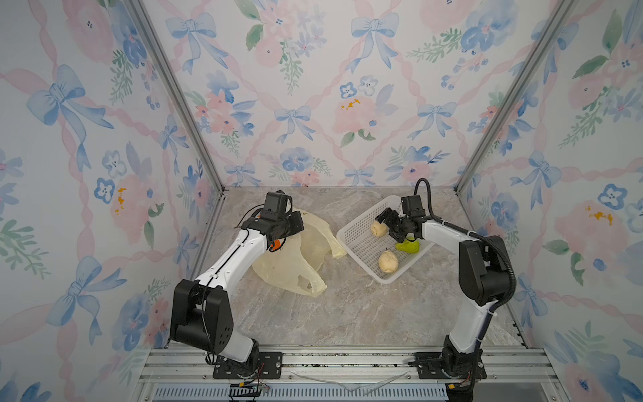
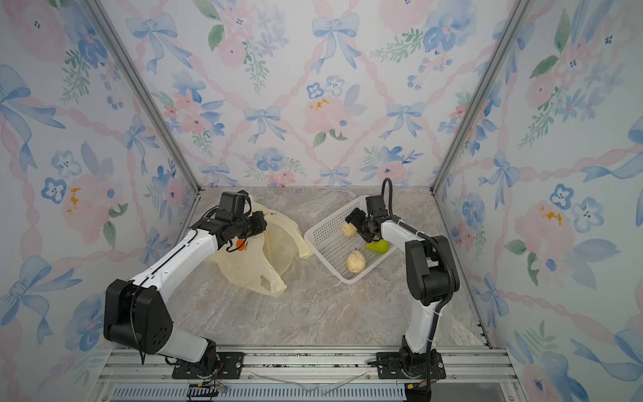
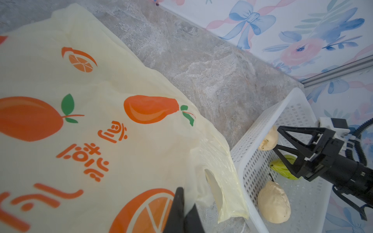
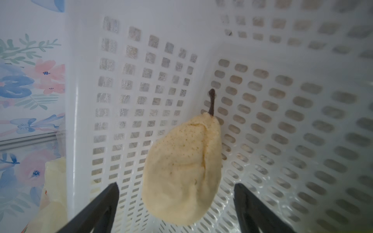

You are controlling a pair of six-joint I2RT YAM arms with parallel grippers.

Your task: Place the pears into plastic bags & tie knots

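A cream plastic bag (image 3: 89, 128) with orange fruit prints lies spread on the left of the table. My left gripper is shut on a fold of it near the handle part. On the right, inside the white basket, rests a pale pear (image 4: 182, 170) with a dark stem. My right gripper stands open over that pear, one finger to each side and a gap showing between finger and fruit. A second pale pear (image 1: 388, 262) sits at the basket's front corner. The green pear (image 1: 407, 246) lies partly below the right gripper.
The perforated white basket (image 1: 358, 258) stands close to the bag, its walls rising around the pears. Bare marble-patterned table (image 1: 361, 311) extends in front of both. Flowered walls (image 1: 321, 120) enclose the back and sides.
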